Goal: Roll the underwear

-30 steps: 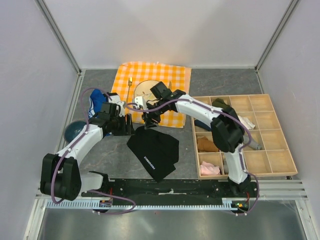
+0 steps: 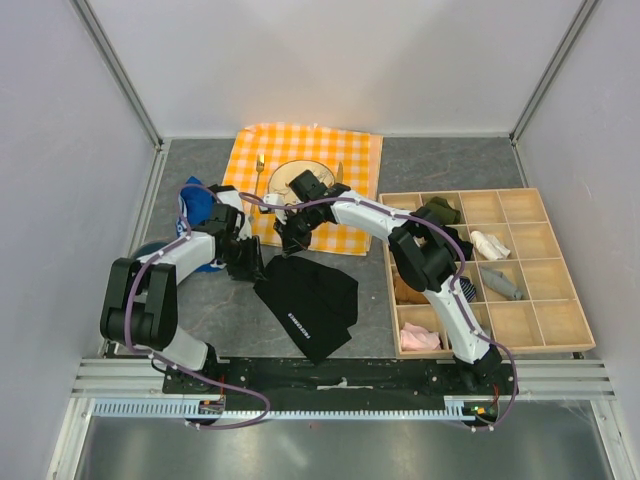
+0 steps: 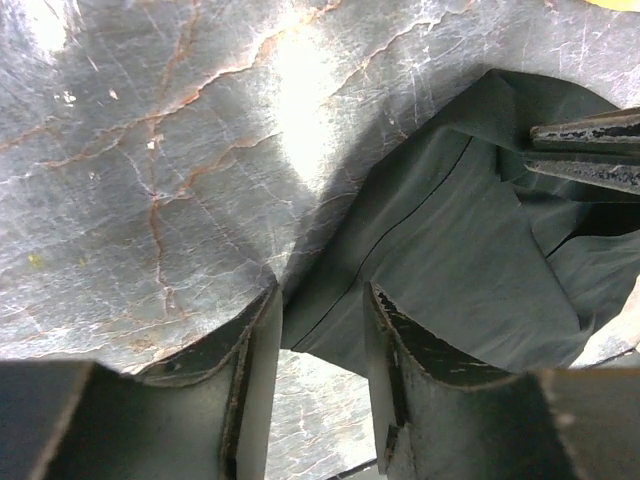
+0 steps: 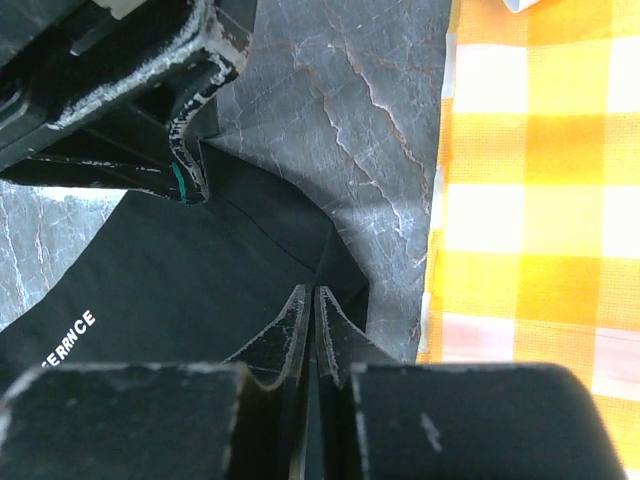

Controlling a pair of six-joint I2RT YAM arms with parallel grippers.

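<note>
The black underwear (image 2: 310, 300) lies spread flat on the grey marbled table, with white lettering near its lower left edge. At its upper left corner is my left gripper (image 2: 260, 272); in the left wrist view the left gripper is open, a narrowed gap between its fingers and the cloth's corner in and beyond that gap. My right gripper (image 2: 290, 250) is at the top edge of the cloth. In the right wrist view the right gripper has its tips almost together over the fabric; whether cloth is pinched between them is unclear.
A yellow checked cloth (image 2: 350, 240) with a plate (image 2: 284, 178) and cutlery lies behind. On the right stands a wooden compartment box (image 2: 560, 280) holding rolled clothes. Blue fabric (image 2: 190, 205) is at the left, beside a partly hidden bowl (image 2: 150, 247).
Both grippers have come down to the underwear's upper edge, and their fingers have narrowed. The right arm has swung left. The cloth keeps its place.
</note>
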